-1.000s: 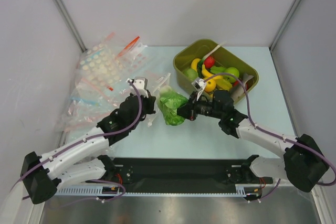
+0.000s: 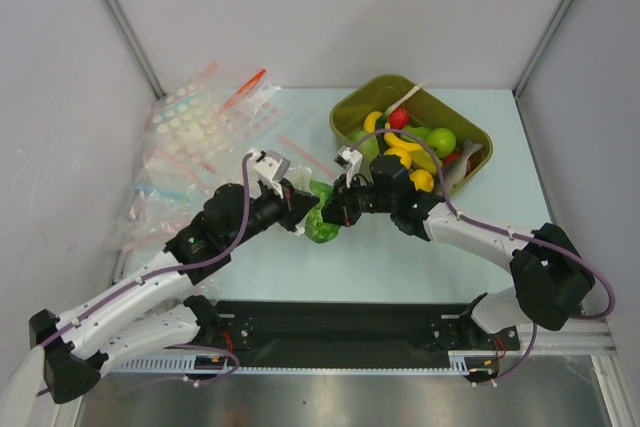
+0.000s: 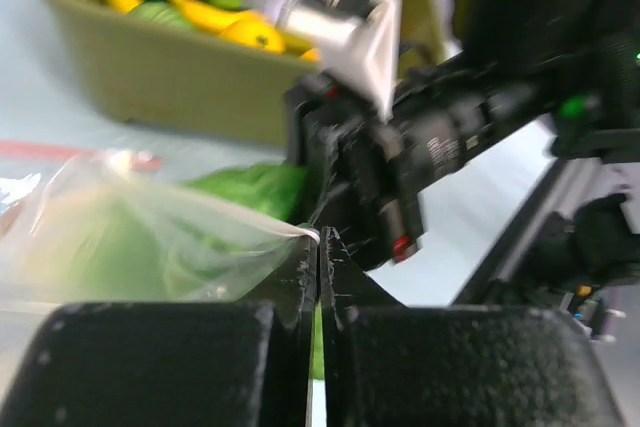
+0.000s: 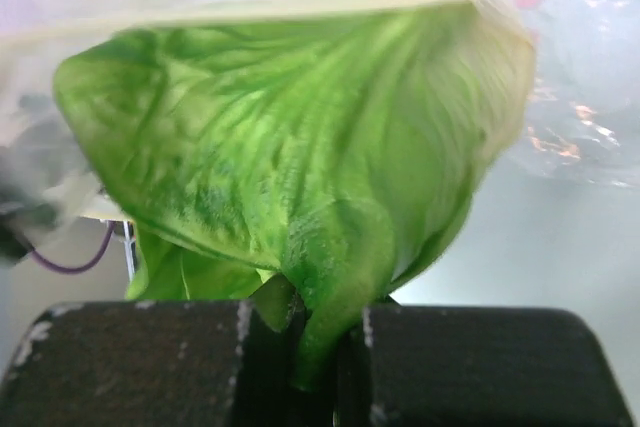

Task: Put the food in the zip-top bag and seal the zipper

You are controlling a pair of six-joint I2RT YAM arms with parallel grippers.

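Note:
A crumpled green lettuce leaf (image 4: 300, 147) fills the right wrist view, its narrow stem end pinched in my right gripper. Its broad part reaches behind the film of a clear zip top bag (image 3: 170, 227). My left gripper is shut on the edge of that bag, the thin film running up to its fingertips. From above, both grippers nearly meet mid-table, my left gripper (image 2: 295, 212) left of my right gripper (image 2: 345, 209), with the leaf (image 2: 318, 227) between them. How deep the leaf sits in the bag is partly hidden by the grippers.
An olive-green bin (image 2: 345, 112) holding fruit and vegetables stands at the back right, close behind my right gripper. Several clear bags (image 2: 190, 137) overlap on the table's left side. The table's right front (image 2: 480, 267) is clear.
My right gripper has moved left with the leaf, toward the bag. My left gripper went slightly right, bringing the two grippers closer together. Less of the leaf shows.

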